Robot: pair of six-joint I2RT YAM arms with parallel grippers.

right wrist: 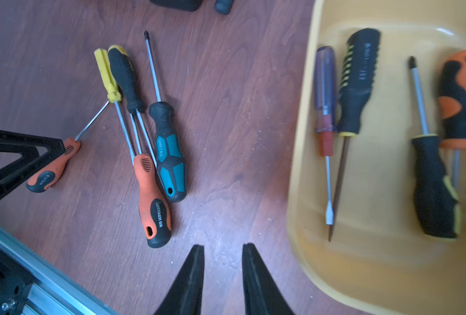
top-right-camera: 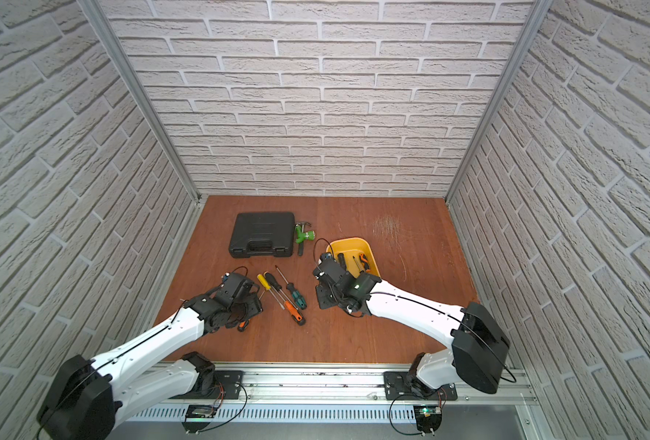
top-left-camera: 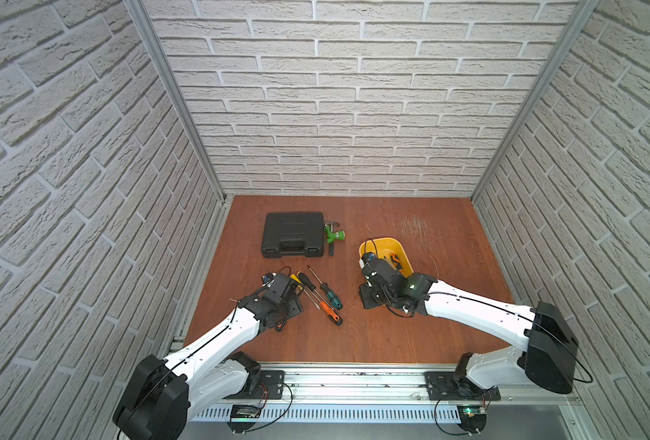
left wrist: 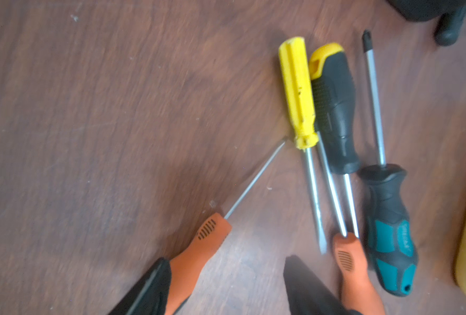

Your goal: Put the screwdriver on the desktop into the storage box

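Note:
Several screwdrivers lie on the desk: a yellow one (left wrist: 297, 89), a black-yellow one (left wrist: 335, 105), a teal one (left wrist: 389, 231), an orange one (left wrist: 356, 273) and a separate orange one (left wrist: 198, 252). My left gripper is over the separate orange one, fingers apart, nothing clearly held. My right gripper stands over bare desk beside the yellow storage box (right wrist: 301, 152), its fingers slightly apart, with nothing visible at the tips. Several screwdrivers lie in the box, including a purple-red one (right wrist: 325, 94) and a black one (right wrist: 359, 78).
A black case (top-left-camera: 292, 234) and a green tool (top-left-camera: 333, 236) sit toward the back. The right part of the desk is clear. The metal front rail (right wrist: 38, 267) runs along the desk's edge.

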